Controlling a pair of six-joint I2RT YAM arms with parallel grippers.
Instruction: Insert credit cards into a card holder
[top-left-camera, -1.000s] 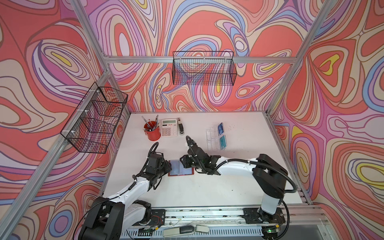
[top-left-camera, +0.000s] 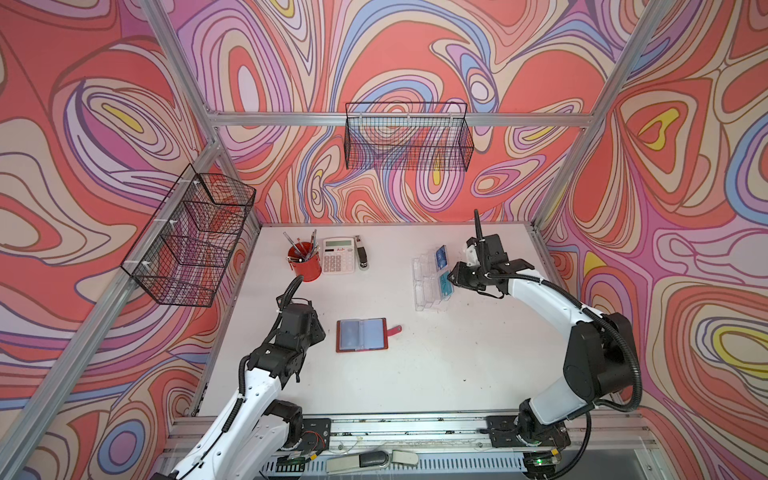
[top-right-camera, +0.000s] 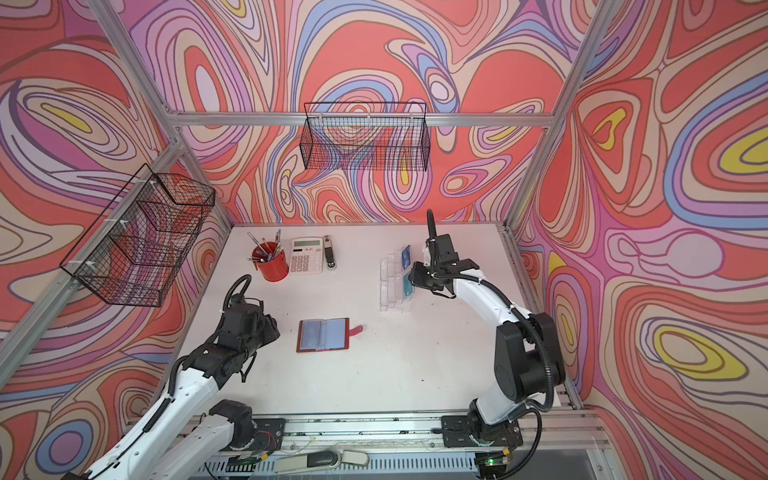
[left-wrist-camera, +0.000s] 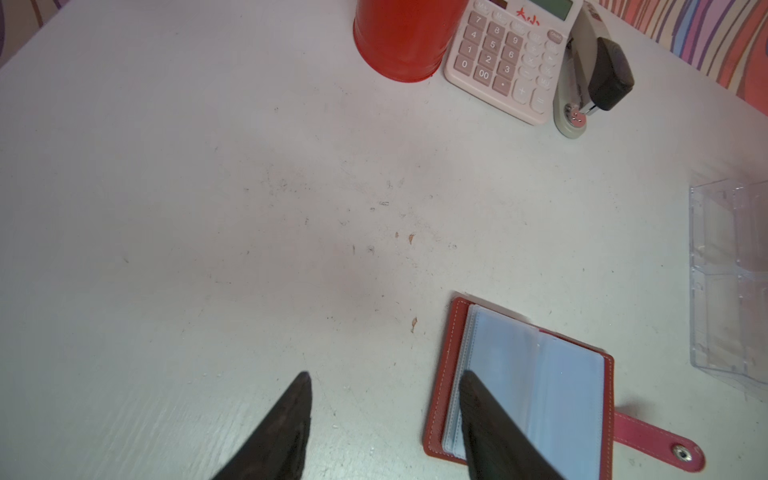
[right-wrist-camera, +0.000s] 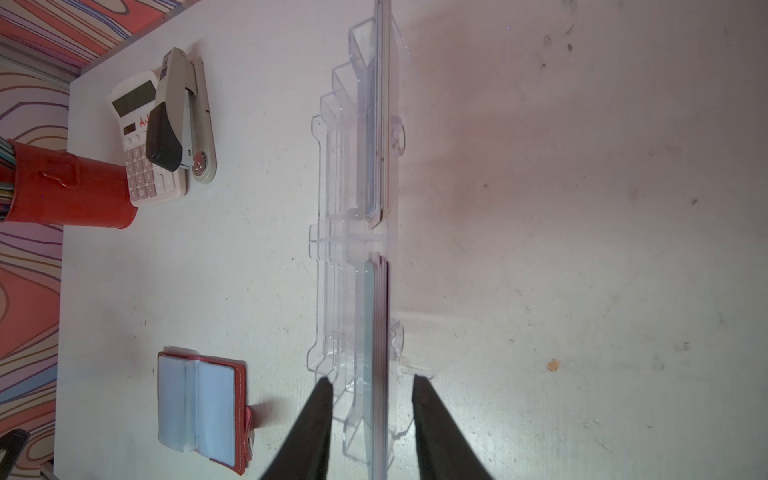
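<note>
A clear acrylic rack (top-left-camera: 424, 280) stands right of centre, with blue cards (top-left-camera: 441, 257) in its right-hand slots, seen edge-on in the right wrist view as thin stacks (right-wrist-camera: 380, 320). My right gripper is over the nearer stack, its fingers apart on either side, not visibly touching it. The red card holder (left-wrist-camera: 437, 400) lies open at front centre with pale blue sleeves (left-wrist-camera: 497, 368) and a pink strap (left-wrist-camera: 652, 440). My left gripper hangs open to the left of the holder, nothing between its fingers.
A red pen pot (top-left-camera: 305, 264), a pink calculator (top-left-camera: 337, 256) and a stapler (top-left-camera: 361, 254) stand along the back left. The table (top-left-camera: 480, 352) is clear at front right. Wire baskets hang on the back and left walls.
My right gripper has swung from above the card holder to the rack's cards at the back right. My left gripper has drawn back slightly to the left, away from the holder.
</note>
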